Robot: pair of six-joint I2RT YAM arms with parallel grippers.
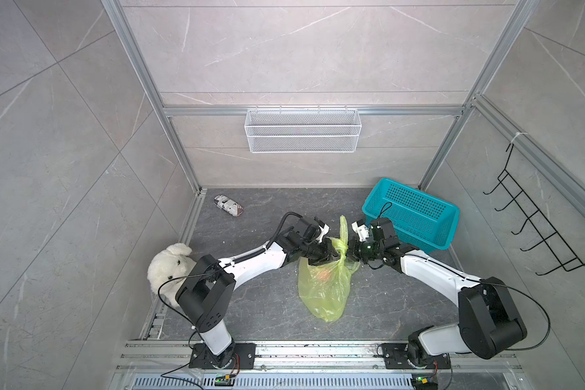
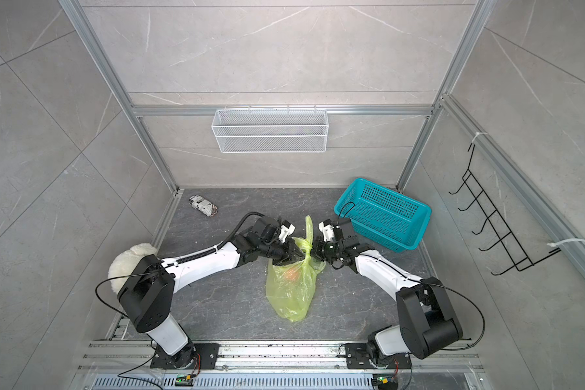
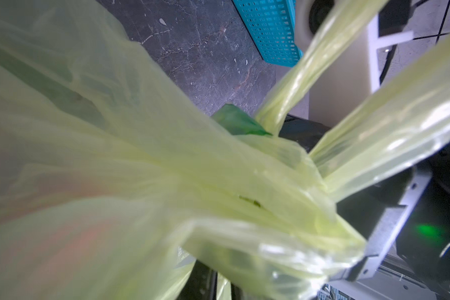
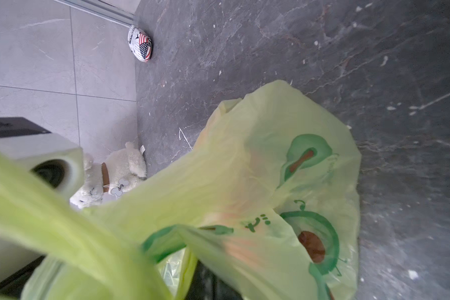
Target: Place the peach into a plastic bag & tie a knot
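Observation:
A translucent yellow-green bag [image 1: 321, 295] with green prints lies on the dark floor, its top gathered upward between my two grippers. The peach [image 2: 291, 273] shows as a pinkish-orange shape inside it. My left gripper [image 1: 326, 254] is shut on the bag at the left of the gathered neck. My right gripper [image 1: 353, 250] is at the neck's right, shut; whether any film lies between its fingers is hidden. In both wrist views the bag covers most of the fingertips, and two twisted strands rise in the left wrist view.
A teal basket [image 1: 410, 211] stands at the back right. A small patterned shoe-like object [image 1: 228, 205] lies at the back left, and a white plush dog [image 1: 169, 269] at the far left. A wire rack [image 1: 303, 130] hangs on the back wall, black hooks on the right wall.

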